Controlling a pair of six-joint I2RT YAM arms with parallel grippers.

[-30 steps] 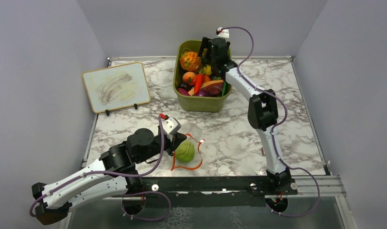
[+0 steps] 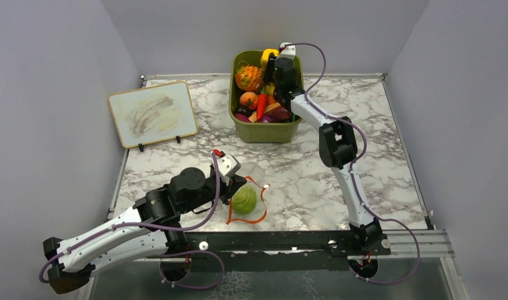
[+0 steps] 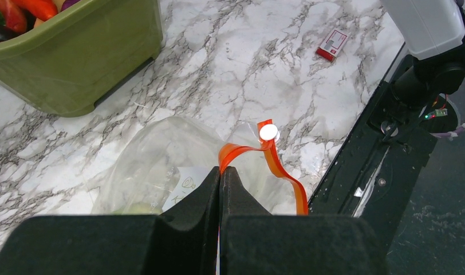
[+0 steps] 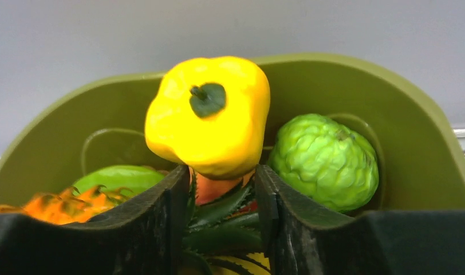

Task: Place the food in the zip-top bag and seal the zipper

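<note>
The clear zip bag [image 3: 144,160] with orange zipper [image 3: 276,166] lies at the front, a green round food [image 2: 244,200] inside. My left gripper is shut at the bag's opening by the zipper. In the green bin [image 2: 264,134], my right gripper is part open around the bottom of a yellow pepper [image 4: 207,120], which sits between or just above the fingertips; whether it is gripped is unclear. A green bumpy fruit [image 4: 324,160] and other produce lie round it.
A whiteboard [image 2: 152,112] lies at back left. A small red box [image 3: 332,44] is on the table near the right arm. The marble table's right side is mostly clear.
My right gripper has shifted slightly left and toward the front, and the yellow pepper now shows more at the bin's back. The left arm is nearly still.
</note>
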